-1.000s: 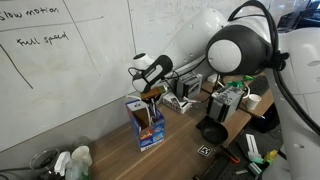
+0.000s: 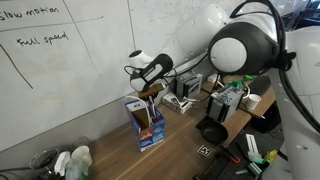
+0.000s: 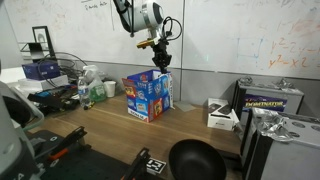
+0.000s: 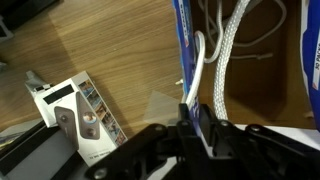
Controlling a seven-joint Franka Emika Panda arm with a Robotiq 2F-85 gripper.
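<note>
My gripper is shut at the top of an open blue box [image 2: 148, 127], with white rope [image 4: 199, 70] running up to its fingertips. Another strand of that rope [image 4: 232, 40] passes just beside the fingers and loops down into the box. In the wrist view the box's blue side wall [image 4: 184, 28] reaches close to the fingertips; whether it is pinched as well is unclear. From the second exterior view, the box [image 3: 147, 98] stands upright on the wooden table, my gripper [image 3: 162, 66] at its upper rim.
A black pan [image 2: 214, 131] sits to the right on the table, near a toaster [image 2: 227, 103]. A white device [image 3: 221, 115] lies between box and toaster. Cups and bottles [image 3: 84, 92] stand on the other side. Bare tabletop [image 3: 120, 135] is free in front of the box.
The arm's wrist has shifted slightly to the left in the first exterior view. The box stands where it was.
</note>
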